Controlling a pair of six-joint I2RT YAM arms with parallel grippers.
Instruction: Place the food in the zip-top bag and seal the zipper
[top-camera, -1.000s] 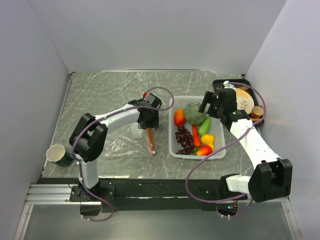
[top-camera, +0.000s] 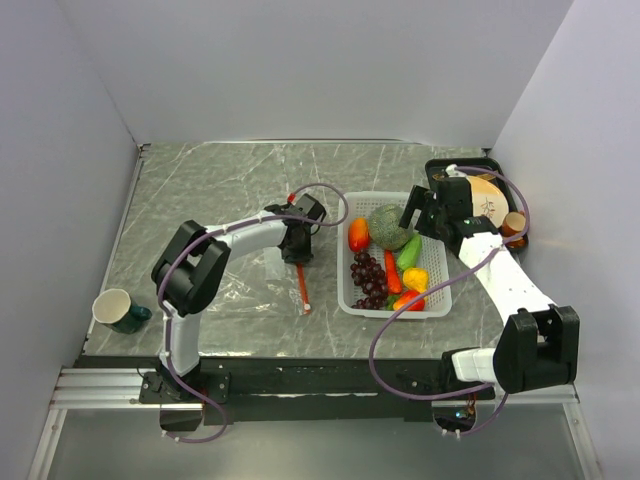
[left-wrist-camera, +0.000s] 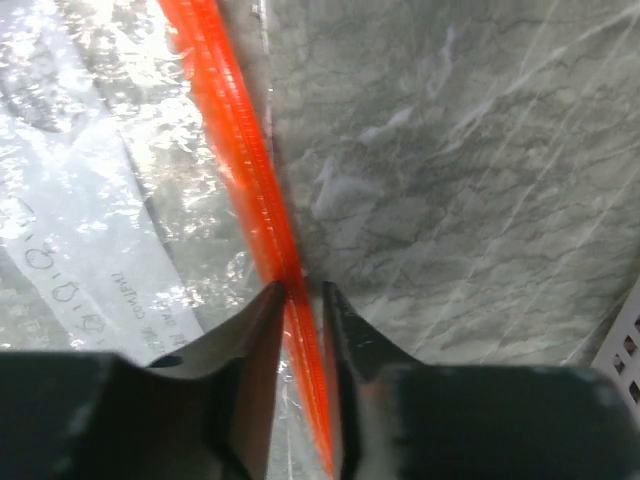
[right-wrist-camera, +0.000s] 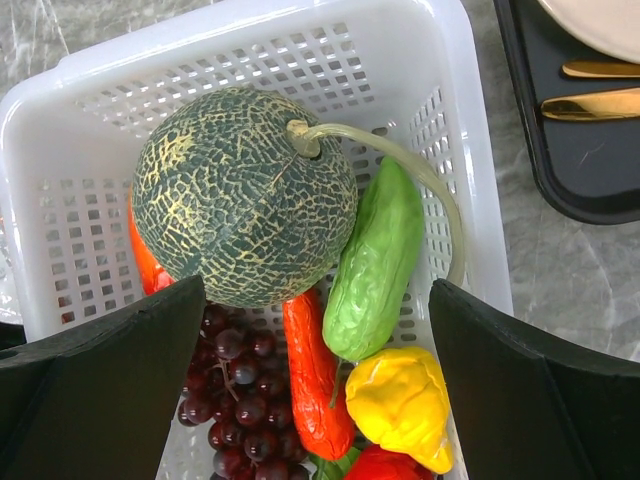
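The clear zip top bag (left-wrist-camera: 190, 225) lies flat on the counter, a printed label patch on its film. Its orange-red zipper strip (top-camera: 302, 285) runs lengthwise beside the basket, partly hidden under my left arm. Low over this strip is my left gripper, its fingers narrowly apart on either side of it. Over the back right of the white basket (top-camera: 345, 275), my right gripper is open and empty. Below it in the basket are a melon (right-wrist-camera: 245, 195), a green pepper (right-wrist-camera: 375, 260), red grapes (right-wrist-camera: 250, 400), a red chili (right-wrist-camera: 315, 380) and a yellow pepper (right-wrist-camera: 402, 405).
A black tray (top-camera: 433, 168) holding a plate and gold utensils stands behind the basket at the right. The green mug (top-camera: 120, 312) is at the front left. Open counter lies at the back left; walls enclose the sides and back.
My left gripper has shifted slightly right and toward the front along the zipper strip. The right arm looks nearly still, and the basket's contents are unchanged.
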